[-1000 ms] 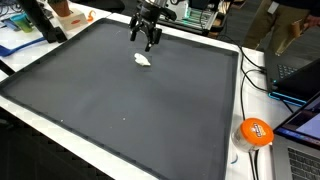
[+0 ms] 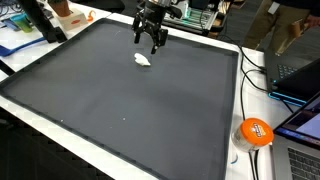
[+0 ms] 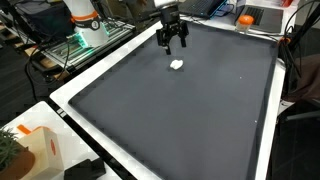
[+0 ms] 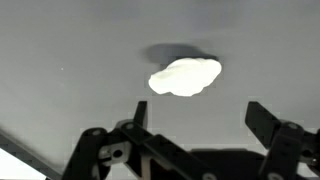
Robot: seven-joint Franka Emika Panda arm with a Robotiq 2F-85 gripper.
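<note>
A small white object (image 4: 186,76) with an uneven outline lies on the dark grey tabletop (image 2: 130,105); what it is cannot be told. In the wrist view it sits beyond the fingertips, between the lines of the two fingers, casting a shadow. My gripper stands open and empty, its black fingers spread wide apart. From exterior view 2, the gripper (image 3: 174,47) hangs above the table behind the white object (image 3: 176,64). In exterior view 1 the fingers are above and behind the white object (image 2: 142,59).
Most of the tabletop is bare. An orange-topped round item (image 2: 254,132) stands on the pale table edge, near laptops (image 2: 295,82) and cables. Beyond the left back corner are several coloured items (image 2: 18,38).
Compared with about a second ago, my gripper is slightly further to the right in exterior view 1. The white object has stayed in place.
</note>
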